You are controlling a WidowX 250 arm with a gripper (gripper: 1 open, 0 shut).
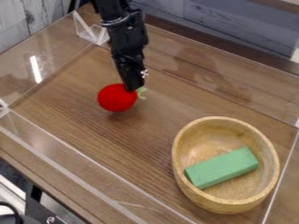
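Note:
The black arm reaches down from the top centre, its gripper [133, 80] low over a red round object [117, 99] on the wooden table. A small pale green piece [140, 92] shows just at the red object's right, partly behind the gripper. The gripper looks shut; whether anything is between its fingers is hard to make out.
A wooden bowl [187, 161] at the lower right holds a green block [221, 168]. The table's left side and upper right are clear.

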